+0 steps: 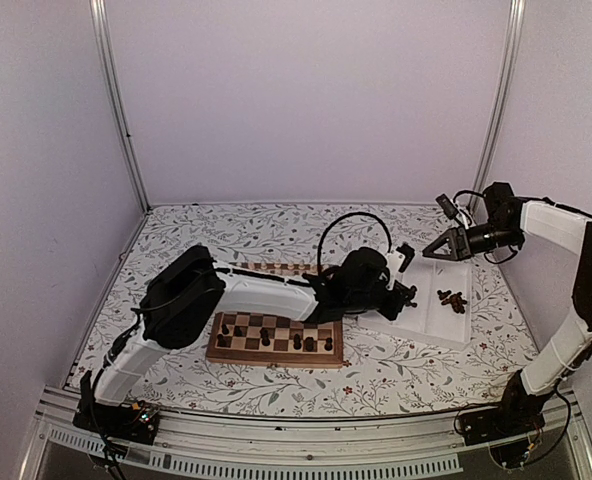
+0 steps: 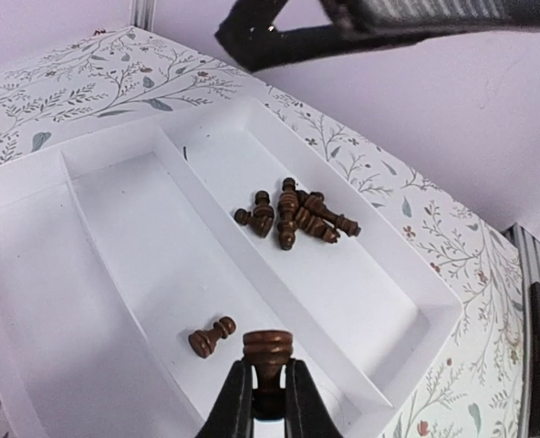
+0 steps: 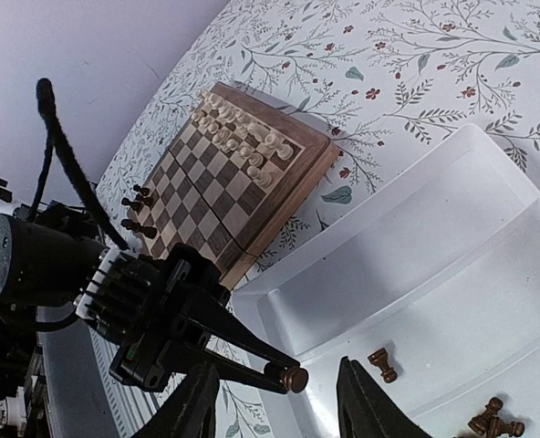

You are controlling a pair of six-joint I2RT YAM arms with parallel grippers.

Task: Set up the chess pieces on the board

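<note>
My left gripper is shut on a dark brown chess piece [image 2: 268,351], held above the white tray [image 1: 426,330]. My right gripper is part open above the tray, nothing seen between its fingers. In the left wrist view a loose dark piece [image 2: 211,338] lies in the middle compartment and several dark pieces [image 2: 288,214] lie in the far right one. The wooden board [image 3: 197,187] carries rows of white pieces [image 3: 220,128] and some dark pieces [image 1: 309,343].
The left arm [image 1: 256,295] spans over the board in the top view. Patterned tabletop [image 1: 176,385] is clear around board and tray. Walls stand close behind and at both sides.
</note>
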